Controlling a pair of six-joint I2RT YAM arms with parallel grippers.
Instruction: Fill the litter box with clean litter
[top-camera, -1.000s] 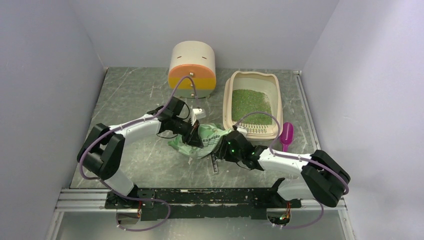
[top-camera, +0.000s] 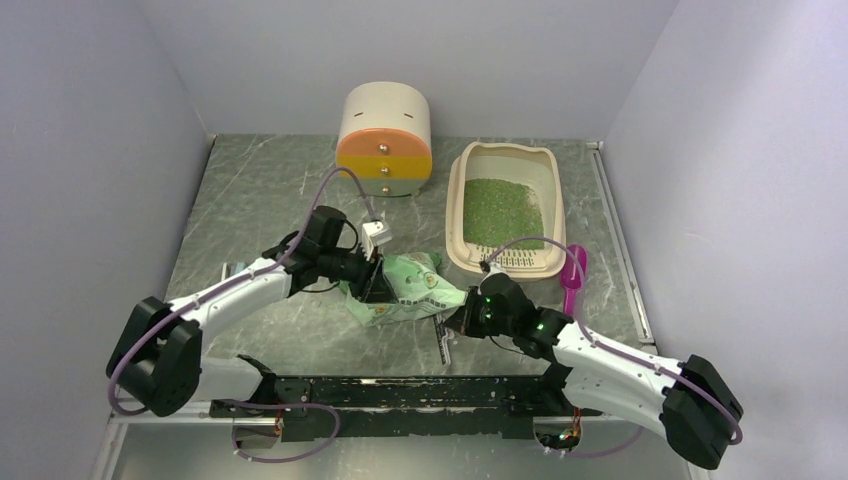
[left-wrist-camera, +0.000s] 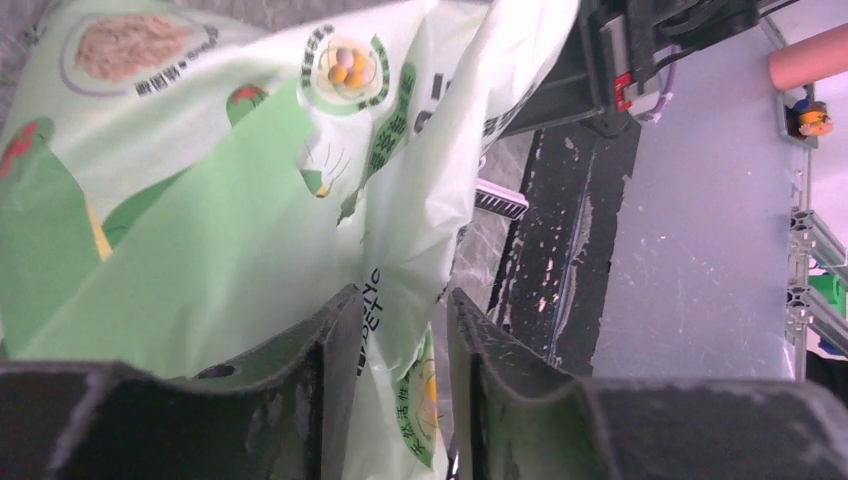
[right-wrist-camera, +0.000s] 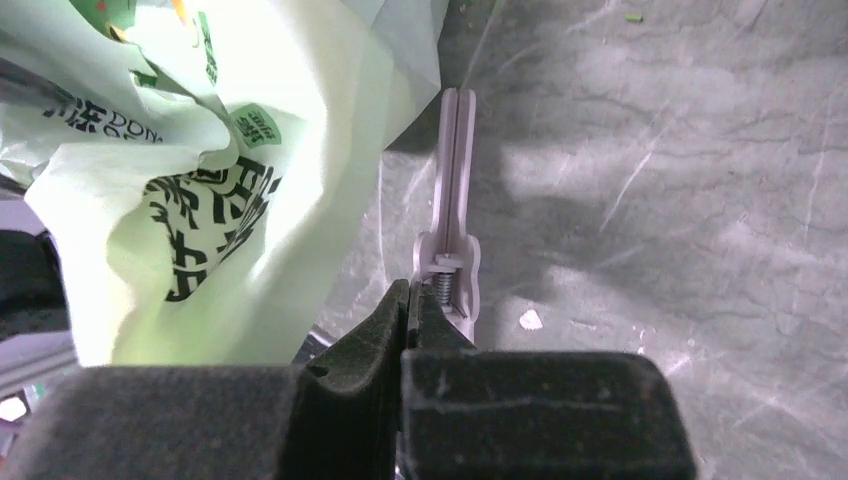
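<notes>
A crumpled pale-green printed litter bag (top-camera: 405, 285) lies at the table's centre. My left gripper is part open over it, the bag's folded edge beneath and between the fingertips. My right gripper is shut at the bag's right side, holding the end of a light clip-like tool (right-wrist-camera: 453, 170) between its fingertips. The litter box (top-camera: 453, 210) stands at the back right with green litter (top-camera: 500, 210) in it.
A small drawer cabinet (top-camera: 385, 130) stands at the back. A magenta scoop (top-camera: 574, 270) lies right of the box. The table is clear at the back left and front left.
My left gripper has moved left and toward the front. My right gripper has shifted slightly right and toward the front, and the bag's right end and the clip tool have shifted right.
</notes>
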